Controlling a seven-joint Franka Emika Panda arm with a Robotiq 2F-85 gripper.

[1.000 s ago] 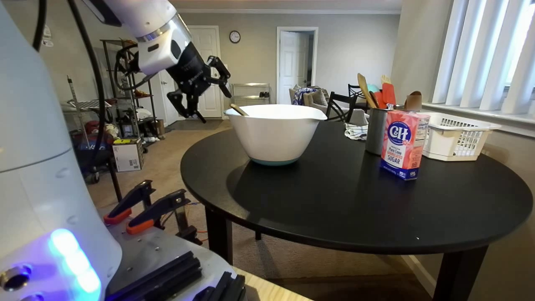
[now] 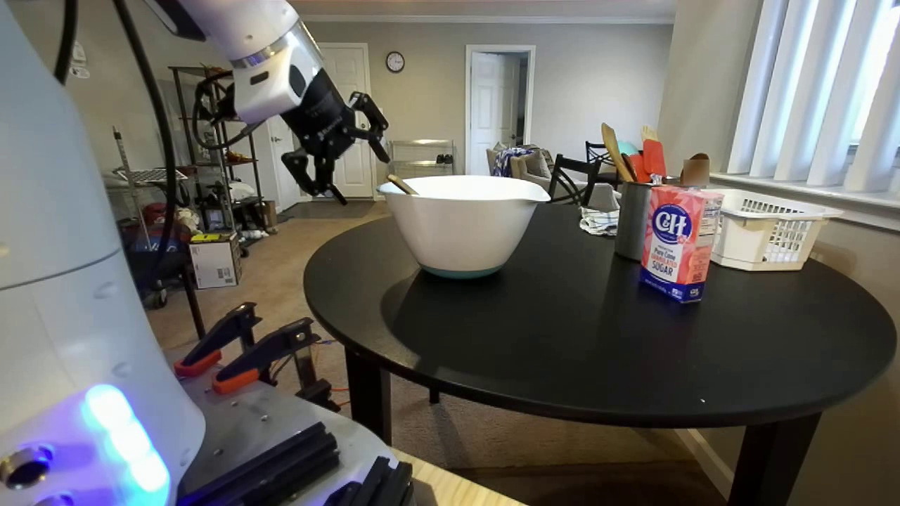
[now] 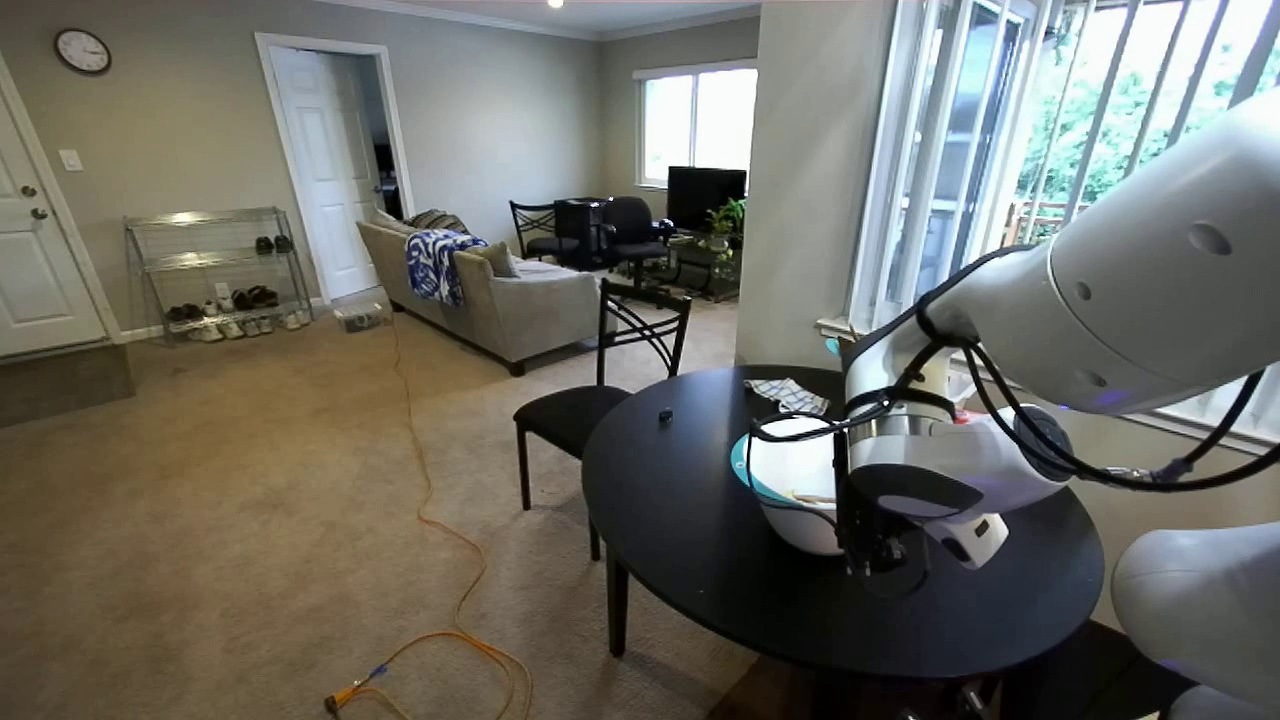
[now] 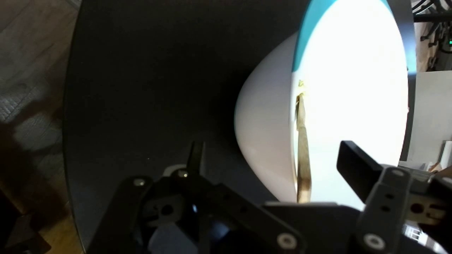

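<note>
On the black round table stands a white mixing bowl (image 2: 465, 223) with a teal rim patch and teal base. A wooden utensil (image 4: 303, 163) leans inside against the bowl's wall, its handle end (image 2: 402, 185) poking above the rim. Left of the bowl and above the table's height, my gripper (image 2: 364, 176) is open and empty, tilted toward the bowl. From the wrist, the spread fingers (image 4: 358, 169) straddle the direction of the utensil without touching it. The utensil's lower part is out of sight in exterior view 1.
A pink sugar carton (image 2: 675, 244), a metal utensil holder (image 2: 633, 221) and a white basket (image 2: 763, 232) occupy the table's right side. Behind lies a checked cloth (image 2: 599, 221). The table's (image 2: 548, 346) front area is bare.
The arm and gripper have barely shifted, if at all. Bowl, utensil and the other table items stay where they were.
</note>
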